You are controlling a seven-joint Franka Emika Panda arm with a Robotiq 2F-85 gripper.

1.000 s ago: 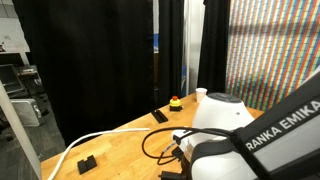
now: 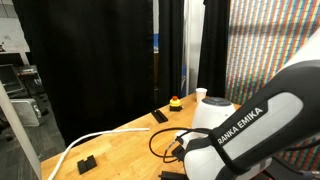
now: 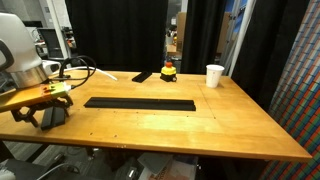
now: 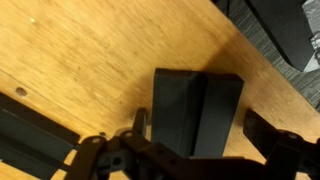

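A small black block (image 4: 173, 108) with a ridge down its middle lies on the wooden table in the wrist view. My gripper stands open over it, one finger (image 4: 139, 121) left of the block and the other (image 4: 252, 122) to its right. Bare wood shows between the right finger and the block; on the left the gap is slim. The block's near end is hidden by the gripper. Exterior view 2 has the gripper (image 3: 50, 106) low at the table's left front edge, around a dark block (image 3: 54, 119). In exterior view 1 the arm hides its fingers.
A long black strip (image 3: 140, 103) crosses the table beside the gripper. Farther back are a black flat object (image 3: 142, 76), a yellow-and-red button (image 3: 168, 72) and a white cup (image 3: 214, 76). A white cable (image 2: 100, 134) and a black piece (image 2: 88, 164) lie at left. The right side is clear.
In exterior view 1 the arm has shifted left and somewhat lower over the last second. The objects on the table that can be seen there have stayed in place.
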